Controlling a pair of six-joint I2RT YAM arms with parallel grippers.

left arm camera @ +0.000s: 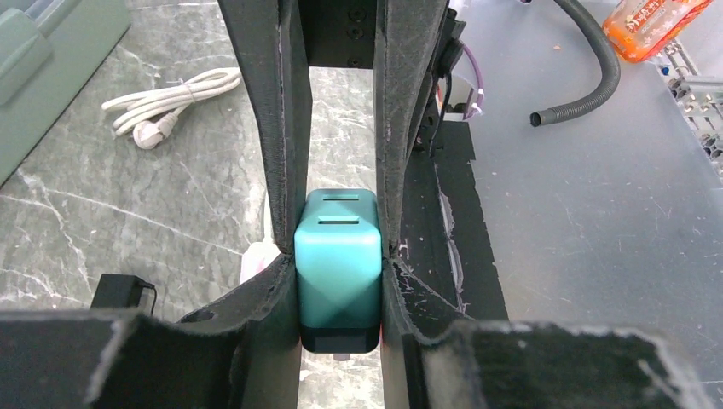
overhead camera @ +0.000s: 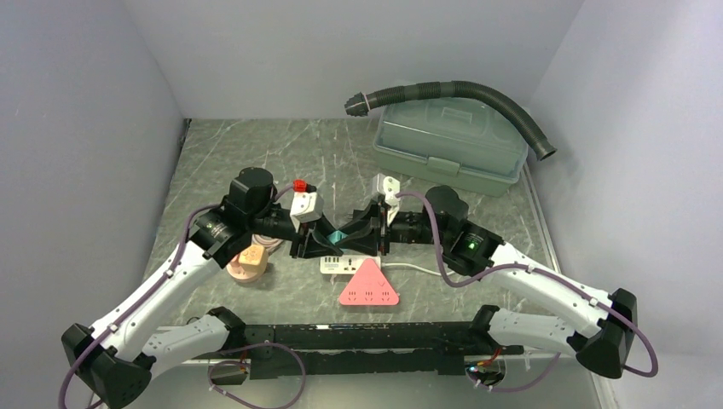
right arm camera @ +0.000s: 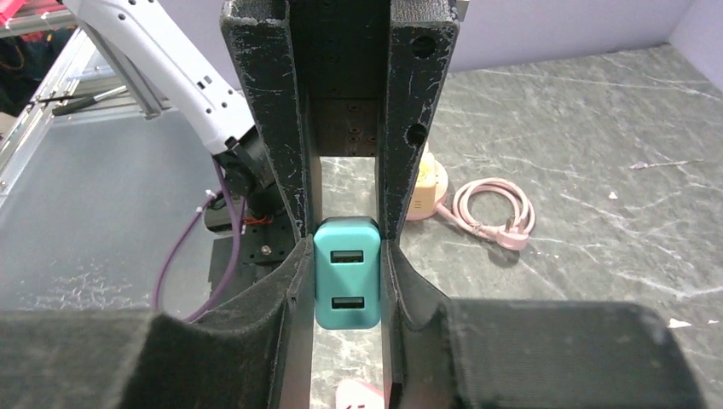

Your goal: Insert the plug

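Note:
A small teal plug (overhead camera: pixel 337 236) hangs above the table, where the two arms meet. In the left wrist view the plug (left arm camera: pixel 338 281) shows a smooth teal face with narrow slots on top, and my left gripper has a finger against each side. Seen from the right wrist, the plug (right arm camera: pixel 347 281) shows two dark USB ports, with the fingers of my right gripper also pressed to its sides. Its pins are not clearly visible. Below and in front lie a white power strip (overhead camera: pixel 335 265) and a pink triangular socket block (overhead camera: pixel 369 290).
A round pink base with an orange-beige cube adapter (overhead camera: pixel 252 258) sits to the left, its cable coiled behind. At the back right is a green lidded box (overhead camera: pixel 452 141), with a black hose (overhead camera: pixel 443 90) over it. The back-left tabletop is clear.

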